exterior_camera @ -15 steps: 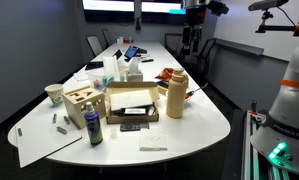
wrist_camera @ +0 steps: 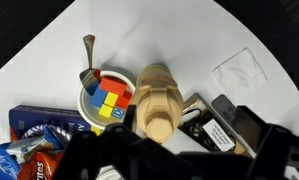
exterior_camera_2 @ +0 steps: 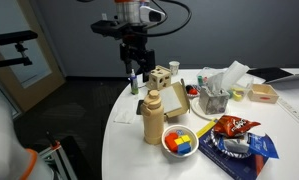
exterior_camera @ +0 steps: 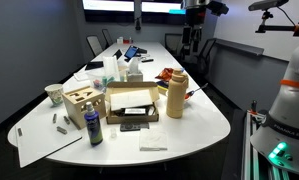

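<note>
High above the table's right side, my gripper (exterior_camera: 192,46) hangs with its fingers pointing down and apart, nothing held between them. In the wrist view, the two dark fingers (wrist_camera: 249,126) are spread wide. Below stands a tall tan bottle (exterior_camera: 176,94), upright and clear of the gripper; from above, the bottle (wrist_camera: 158,98) appears between the fingers, closer to the left one. Beside it is a white bowl (exterior_camera_2: 180,151) with red, blue and yellow blocks (wrist_camera: 113,96). A spoon (wrist_camera: 89,49) rests by that bowl.
An open cardboard box (exterior_camera: 133,99), a wooden block box (exterior_camera: 82,100), a dark bottle with a purple band (exterior_camera: 93,124) and a white cloth (exterior_camera: 153,141) share the table. Snack packets (exterior_camera_2: 234,126) lie past the bowl.
</note>
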